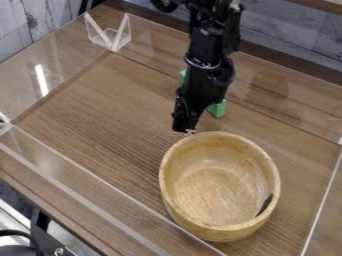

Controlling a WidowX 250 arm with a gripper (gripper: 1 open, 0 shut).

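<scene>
My black gripper (185, 124) hangs low over the wooden table, just behind the rim of a large pale yellow bowl (218, 196). It is shut, with nothing clearly visible between its fingers. A green object (215, 107) lies on the table behind the arm, partly hidden by it.
The wooden table (94, 120) is mostly clear on the left. A small clear plastic stand (110, 32) stands at the back left. A dark object lies along the bowl's right inner side. Walls edge the table at the back.
</scene>
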